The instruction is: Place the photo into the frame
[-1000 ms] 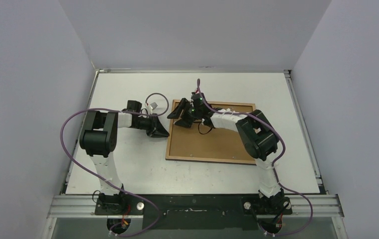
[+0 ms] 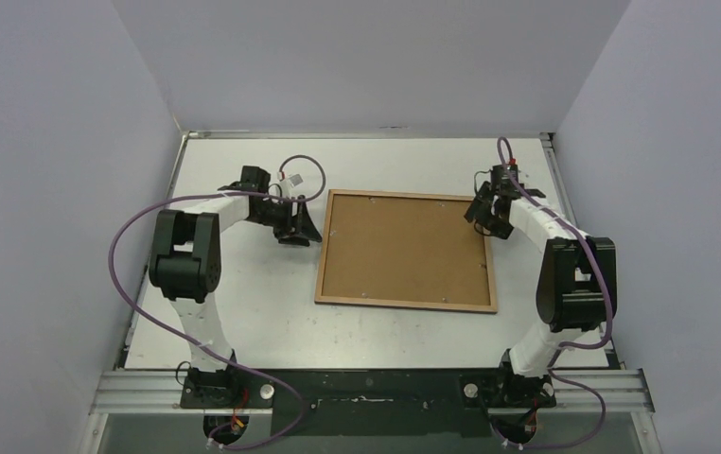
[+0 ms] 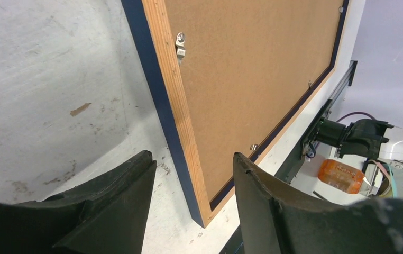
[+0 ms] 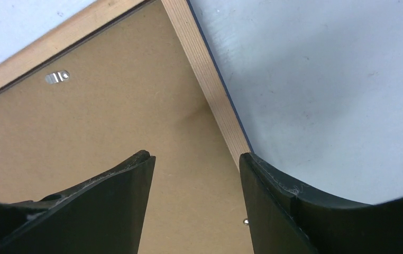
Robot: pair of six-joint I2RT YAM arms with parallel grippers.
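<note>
The wooden frame [image 2: 404, 305] lies flat on the white table, its brown backing board [image 2: 404, 248] facing up inside the rim. Small metal clips line the inner edge, four clips showing in the left wrist view and two clips in the right. Beside the frame's left edge, my left gripper stands open above the rim, with nothing held. Over the right side near the far corner is my right gripper, also open and empty. No separate photo shows in any view.
White table [image 2: 272, 331] is clear in front of the frame and to both sides. An orange bottle [image 3: 341, 176] appears beyond the table edge in the left wrist view. Grey walls close in the left, right and back.
My right arm has swung from the frame's upper left, across the board, to its right edge. The left gripper has shifted only slightly away from the front. The frame stays put.
</note>
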